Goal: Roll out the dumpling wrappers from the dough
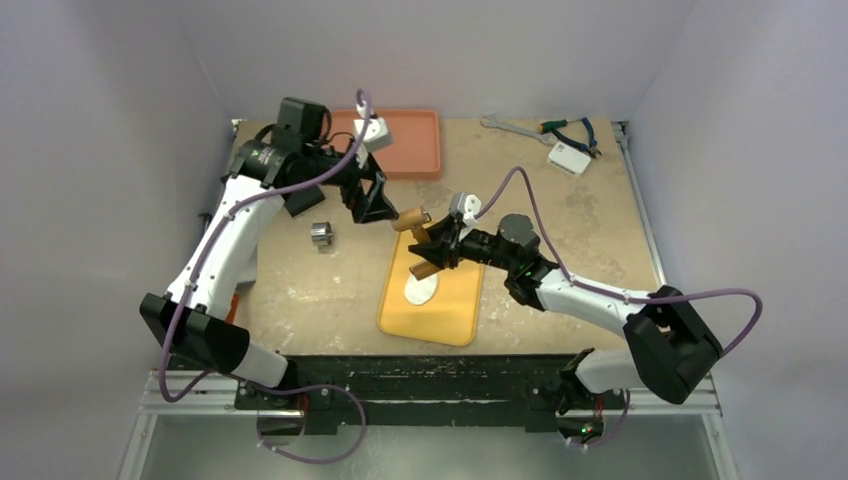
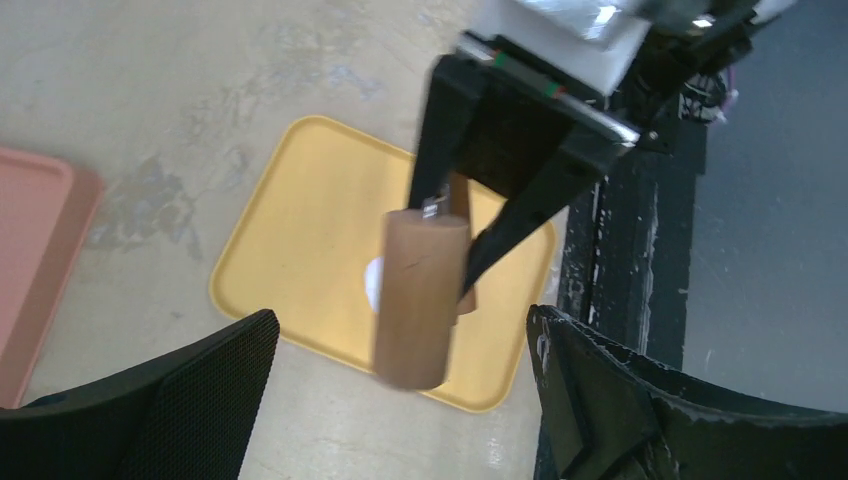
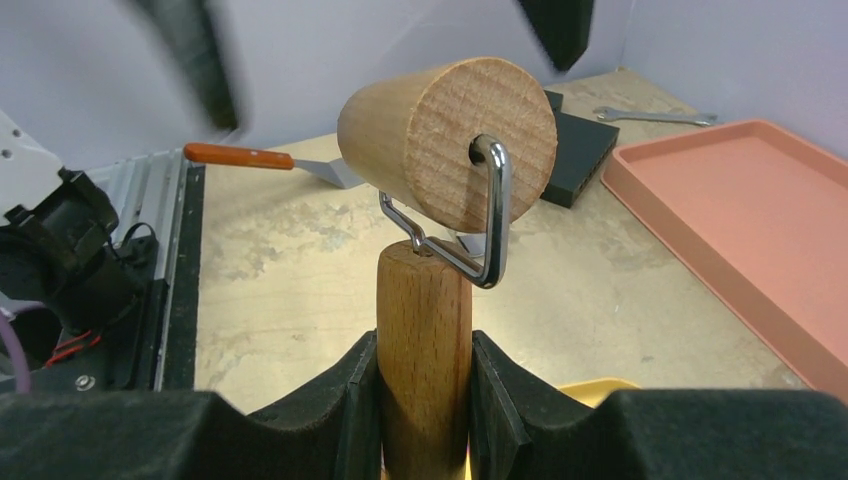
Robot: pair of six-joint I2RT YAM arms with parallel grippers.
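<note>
My right gripper (image 1: 436,245) is shut on the wooden handle (image 3: 424,360) of a roller, whose pale wooden cylinder (image 3: 420,140) (image 2: 418,300) hangs on a metal frame above the handle, with a second cylinder at the other end in the top view. Below it, a flat white dough round (image 1: 421,290) lies on a yellow board (image 1: 430,320), partly hidden. My left gripper (image 1: 372,205) is open above and left of the roller, nothing between its fingers.
A pink tray (image 1: 410,150) is at the back, dark blocks (image 3: 575,160) at back left, a metal ring (image 1: 321,233) left of the board. Wrench (image 1: 510,127), pliers and a white box (image 1: 568,158) lie back right. The right of the table is otherwise clear.
</note>
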